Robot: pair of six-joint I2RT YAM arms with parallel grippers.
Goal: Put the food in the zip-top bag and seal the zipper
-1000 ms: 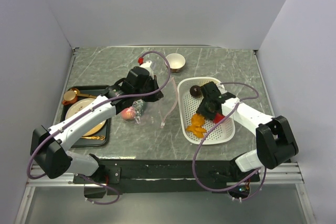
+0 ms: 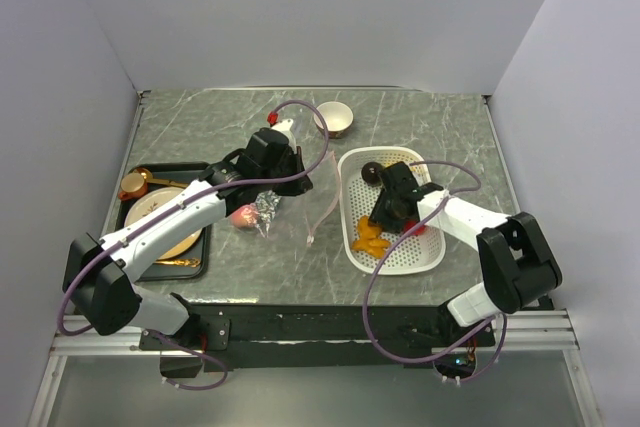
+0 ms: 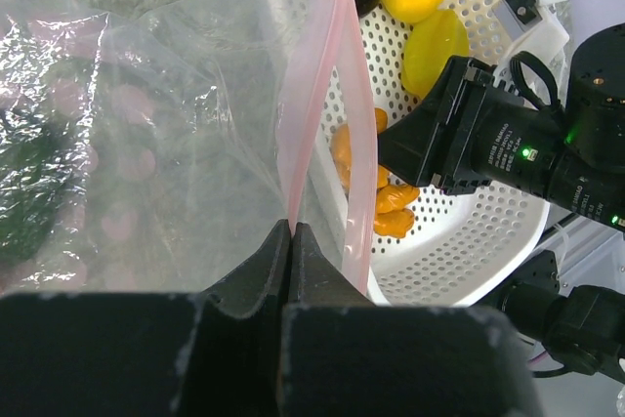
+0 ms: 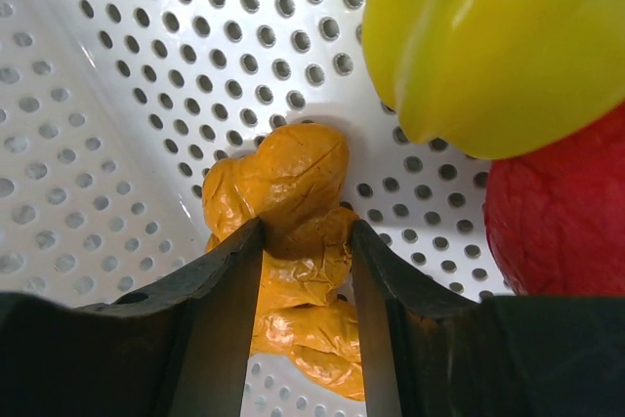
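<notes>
My left gripper (image 2: 303, 183) is shut on the clear zip top bag's pink-zippered edge (image 3: 359, 173), holding it upright beside the white perforated basket (image 2: 427, 259). My right gripper is down in the basket, its fingers around an orange, crumpled food piece (image 4: 283, 173), part open; whether it grips it is unclear. A second orange piece (image 4: 317, 349) lies below it. A yellow pepper (image 4: 488, 36), a red item (image 4: 557, 222) and a dark round item (image 2: 372, 173) share the basket.
A dark tray (image 2: 197, 267) with a plate and gold utensils is at left. A white bowl (image 2: 334, 111) stands at the back. Pink round food (image 2: 242, 217) shows at the bag's left.
My right gripper has moved slightly within the basket, and the orange pieces have shifted a little toward the left. The left gripper has barely moved.
</notes>
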